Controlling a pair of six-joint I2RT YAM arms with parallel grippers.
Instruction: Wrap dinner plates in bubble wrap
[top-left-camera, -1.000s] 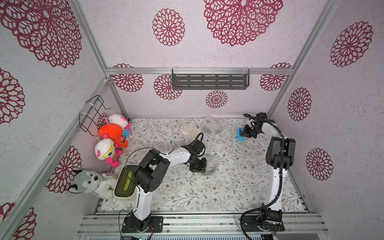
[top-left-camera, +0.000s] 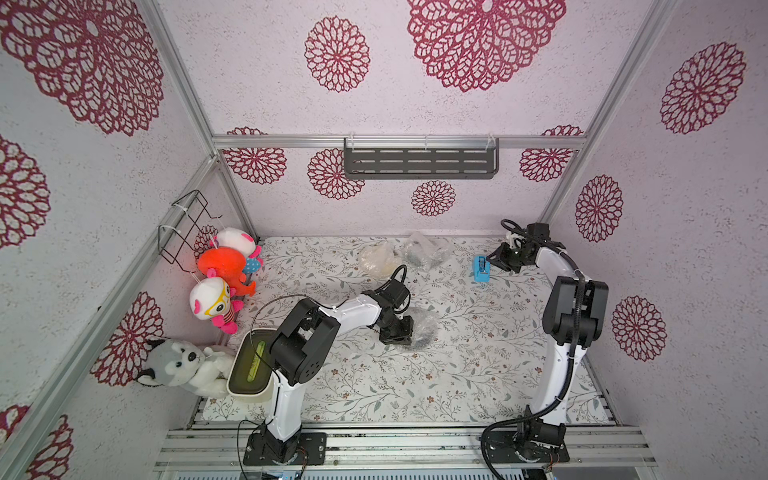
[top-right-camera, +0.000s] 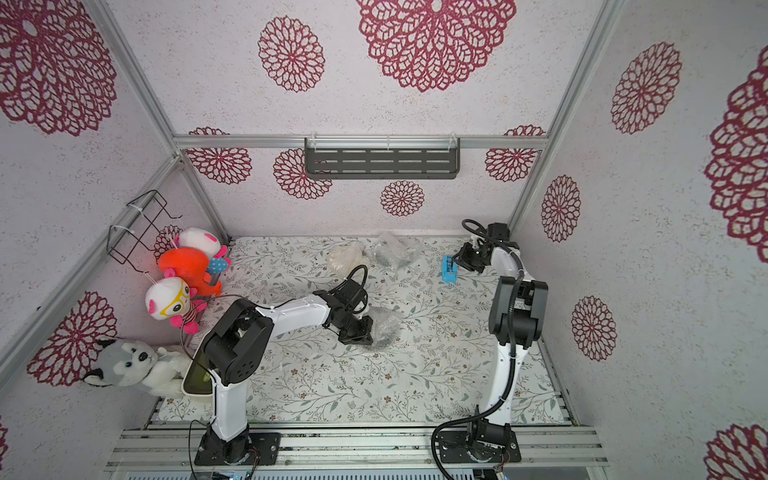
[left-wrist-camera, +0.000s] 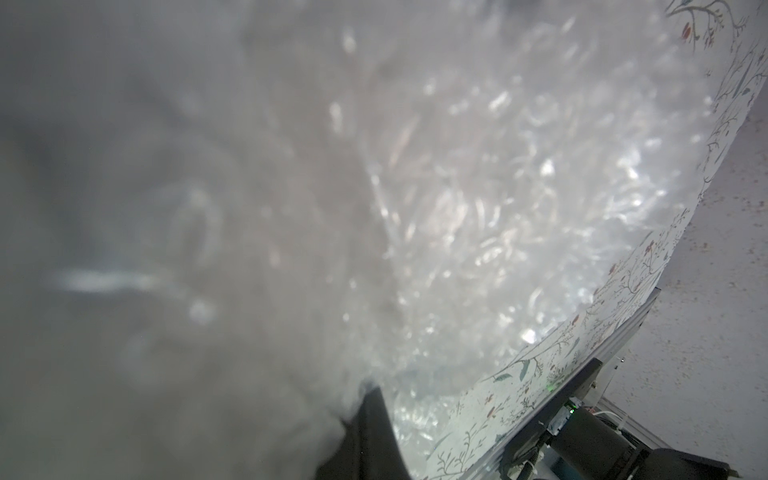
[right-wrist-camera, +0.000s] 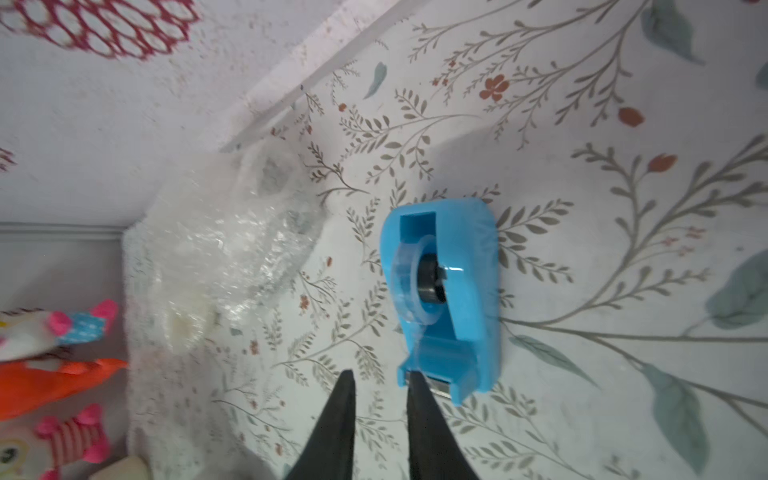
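Note:
A clear bubble-wrap bundle lies mid-table and fills most of the left wrist view; whether a plate is inside cannot be made out. My left gripper is down at its left side, shut, with a dark fingertip against the wrap. The pinch point is hidden by the film. A blue tape dispenser holding a clear roll stands at the back right. Just to its right is my right gripper, its fingers apart with nothing seen between them. Two more wrapped bundles, one yellowish and one clear, rest near the back wall.
Plush toys line the left side, with a husky toy nearer the front. Beside it stands a bin with a green item inside. A grey shelf hangs on the back wall. The table's right front is clear.
My right gripper has drawn slightly back and right, uncovering more of the dispenser, which stays in place. The left arm and the bundles show no movement.

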